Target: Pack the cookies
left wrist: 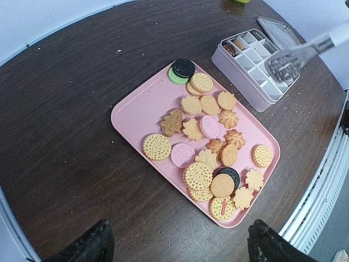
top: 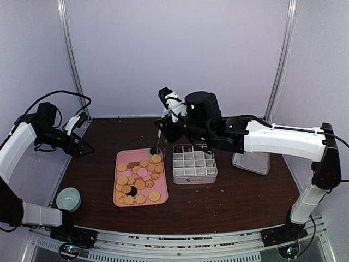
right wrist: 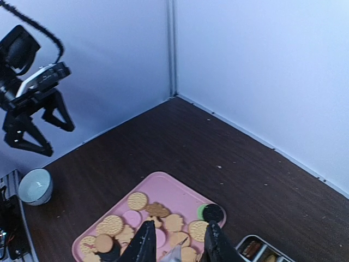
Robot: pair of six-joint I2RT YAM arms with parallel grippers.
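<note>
A pink tray holds several cookies: round, flower-shaped, pink, green and dark ones. Right of it sits the white compartment box, with cookies in a back compartment. My right gripper hangs over the tray's back right part, shut on a utensil with a metal slotted head, seen in the left wrist view. No cookie shows on that head. My left gripper stands open and empty at the left, above the table.
A pale bowl sits at the front left. A clear lid lies right of the box. The table's back right holds a green bowl, and the front middle is clear.
</note>
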